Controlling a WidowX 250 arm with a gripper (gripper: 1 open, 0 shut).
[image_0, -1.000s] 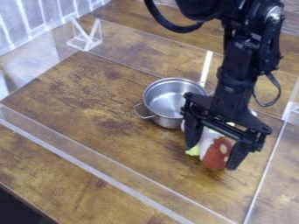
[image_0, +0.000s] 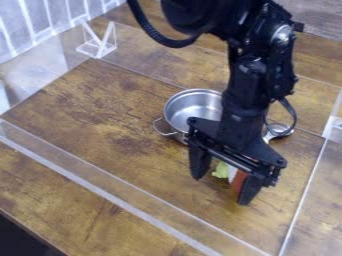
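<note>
The black gripper (image_0: 221, 176) is low over the wooden table at right of centre, its fingers open and pointing down around a small group of objects. Among them a red item (image_0: 239, 179) and a pale yellow-green item (image_0: 219, 172) show, mostly hidden by the gripper; whether the fingers touch them cannot be told. A steel pot (image_0: 187, 105) with side handles stands just behind, partly hidden by the arm.
The wooden table (image_0: 87, 130) is bare on the left and front left. Clear plastic strips and walls edge the work area. A small white clear bracket (image_0: 99, 42) stands at the back left.
The gripper has moved down and toward the front left, now covering more of the red item and the pale items beneath it.
</note>
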